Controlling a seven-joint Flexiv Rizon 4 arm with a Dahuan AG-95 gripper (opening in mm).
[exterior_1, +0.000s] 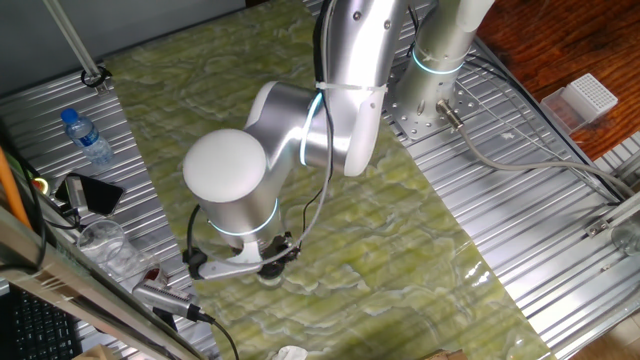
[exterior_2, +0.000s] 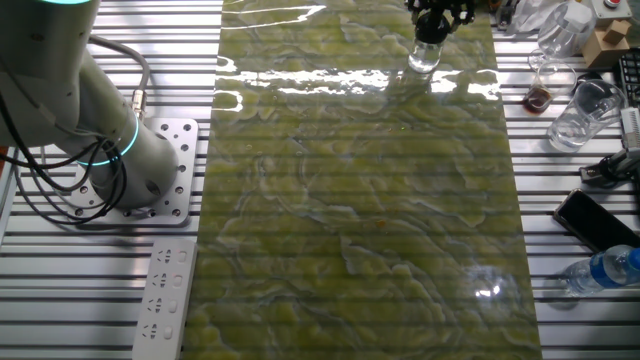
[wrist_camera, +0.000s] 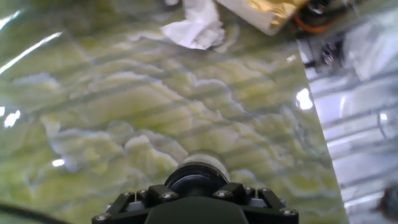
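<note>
In the second exterior view, a small clear glass vessel (exterior_2: 424, 57) with a black top (exterior_2: 432, 27) is at the far end of the green marbled mat. My gripper (exterior_2: 438, 12) is around that black top and appears shut on it. The wrist view looks down over the black top (wrist_camera: 198, 178), with a sliver of clear glass (wrist_camera: 210, 160) beyond it. Whether the vessel's bottom touches the mat cannot be told. From the first exterior view, the gripper (exterior_1: 275, 262) shows beneath the arm's wrist, mostly covered.
Crumpled white tissue (wrist_camera: 198, 26) lies on the mat near a cardboard piece (wrist_camera: 264, 12). Along one side stand a beaker (exterior_2: 585, 115), a small flask of dark liquid (exterior_2: 537, 97), a phone (exterior_2: 597, 222) and a water bottle (exterior_2: 600, 270). The mat's middle is clear.
</note>
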